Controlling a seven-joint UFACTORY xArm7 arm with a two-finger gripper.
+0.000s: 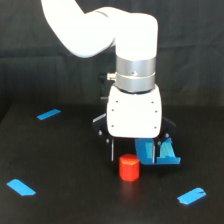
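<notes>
The white robot arm reaches down from the top centre, its gripper (pixel 134 150) low over a dark table. The two thin fingers hang on either side of a space above a red block (pixel 129 170) and in front of a blue object (pixel 167 153). The red block stands upright just below the gripper body, nearer the camera than the blue object. Whether anything is between the fingertips is hard to tell, as is how far apart they are in depth.
Blue tape strips (pixel 21 187) lie at the front left, front right and back left of the table (pixel 70 160). The left side is otherwise clear.
</notes>
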